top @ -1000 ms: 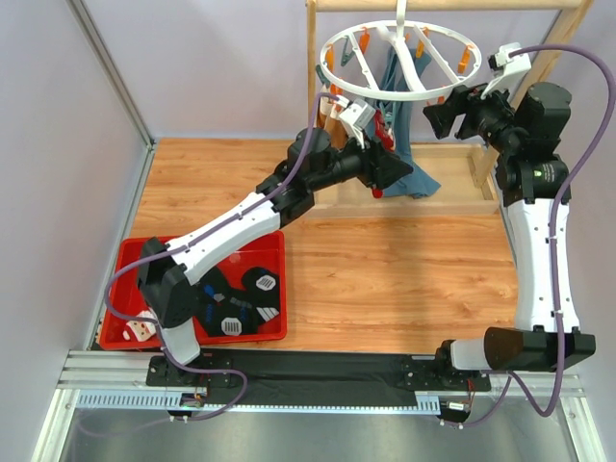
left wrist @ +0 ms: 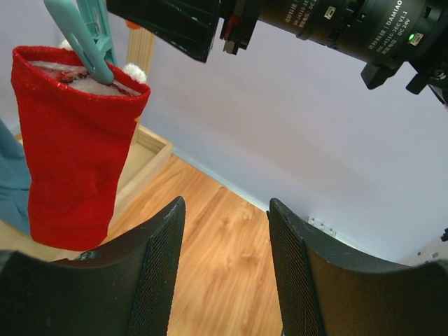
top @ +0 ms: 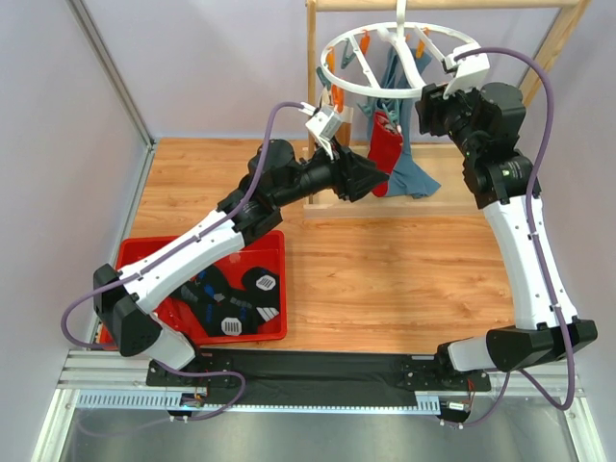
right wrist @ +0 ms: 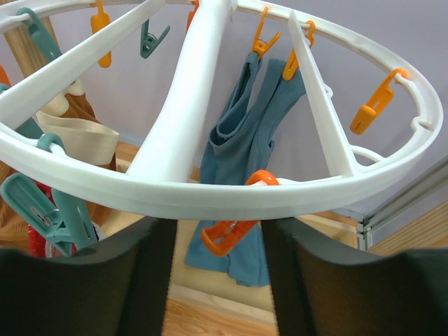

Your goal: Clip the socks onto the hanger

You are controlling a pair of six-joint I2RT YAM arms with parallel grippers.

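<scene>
A red stocking [left wrist: 77,161] with white pompoms hangs from a teal clip [left wrist: 98,49] on the white round hanger [right wrist: 266,199]. Blue socks [right wrist: 231,161] hang behind from orange clips. My left gripper stands open, empty, left of and below the stocking. My right gripper is at the hanger's front rim, its blurred fingertips either side of an orange clip [right wrist: 217,241]; whether it touches the clip I cannot tell. A brown sock with a cream cuff hangs at the left in the right wrist view.
The red tray [top: 269,327] at lower left holds dark socks. A wooden frame [top: 312,58] carries the hanger. The wooden table [top: 385,289] is clear in the middle and front.
My right gripper has moved left to the hanger's front rim from farther right. My left gripper has drawn back leftward from the stocking, which now shows more fully in the top view.
</scene>
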